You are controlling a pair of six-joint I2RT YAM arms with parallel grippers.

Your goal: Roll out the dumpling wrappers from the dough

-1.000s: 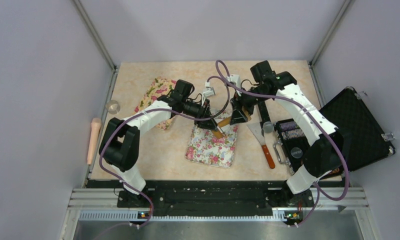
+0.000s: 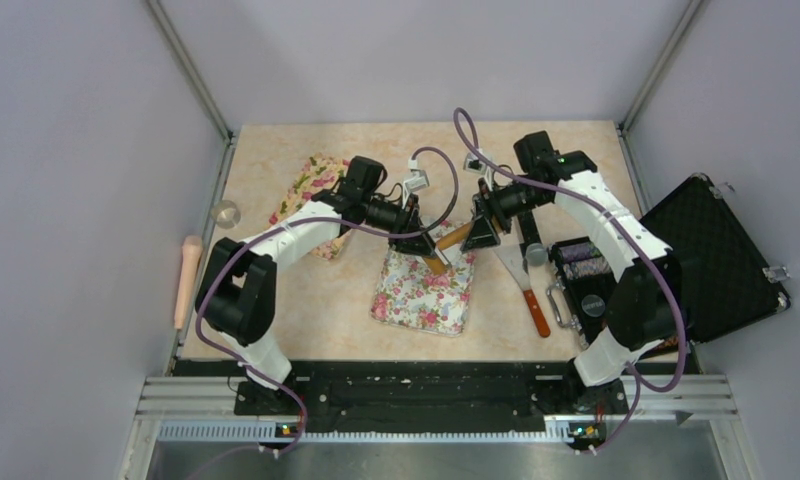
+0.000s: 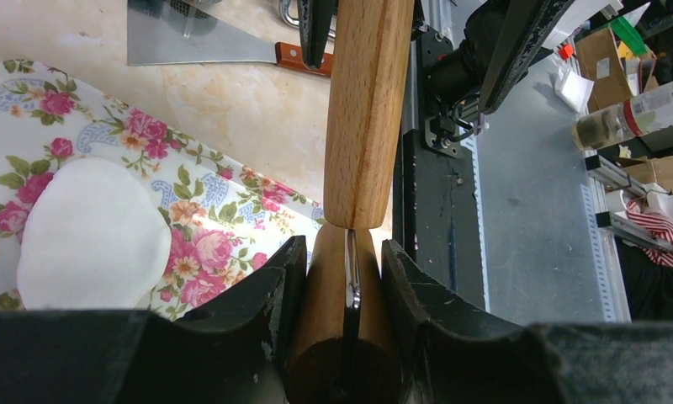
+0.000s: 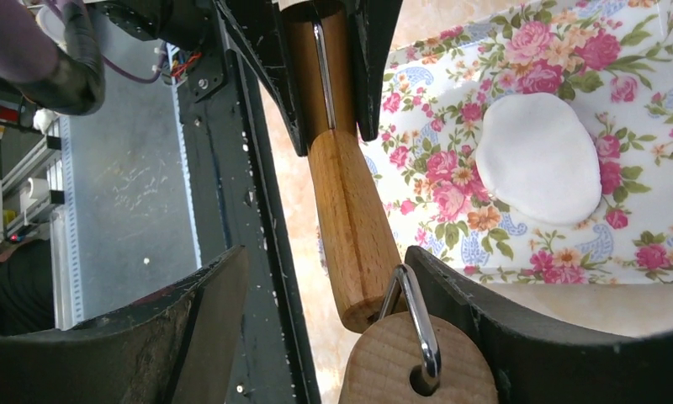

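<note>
A wooden rolling pin with a metal rod hangs over the floral board (image 2: 416, 300). My left gripper is shut on one end of it, and its wooden handle (image 3: 365, 109) points toward my right gripper. My right gripper (image 2: 484, 228) is open around the pin's other end, where a metal rod loop (image 4: 413, 303) shows on the wood (image 4: 417, 353). A flat round white dough wrapper lies on the floral board, also seen in the right wrist view (image 4: 539, 156).
A scraper (image 2: 536, 310) lies right of the board beside an open black case (image 2: 716, 260). A second floral item (image 2: 306, 185) lies at back left, and a pale rolling pin (image 2: 189, 280) is at the left edge.
My right gripper has shifted slightly to the right over the last second. My left gripper has stayed in place with the pin.
</note>
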